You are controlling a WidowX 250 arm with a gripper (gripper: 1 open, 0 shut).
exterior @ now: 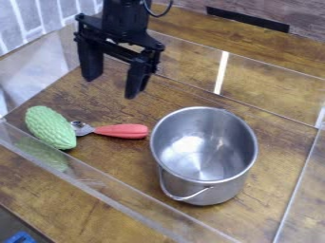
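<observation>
My black gripper point(112, 74) hangs open above the left part of the wooden surface, its two fingers apart with nothing visible between them. Below it lie a green bumpy vegetable, like a bitter melon point(49, 127), and a utensil with a red handle point(122, 131) and a metal head that is partly beside the vegetable. To the right stands an empty steel pot point(203, 171) with a wire handle hanging at its front.
Clear low walls point(89, 195) edge the work area at the front left and right. The back right of the wooden surface point(260, 81) is bare apart from a white strip. A small blue object point(18, 237) sits at the bottom left corner.
</observation>
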